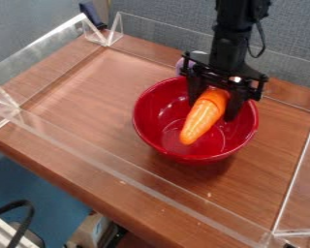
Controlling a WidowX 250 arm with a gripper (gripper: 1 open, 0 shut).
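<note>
An orange carrot (203,116) with pale stripes lies tilted inside a red bowl (155,134) on the right half of the wooden table. My black gripper (220,85) is over the back of the bowl, at the carrot's upper end, which sits between or just beneath its fingers. Whether the fingers are closed on the carrot is hard to tell. A small purplish item behind the gripper, past the bowl's back rim, is mostly hidden.
Clear acrylic walls edge the table (80,97) at the left, back and right. The left half of the wooden surface is empty. A black cable lies at the lower left, off the table.
</note>
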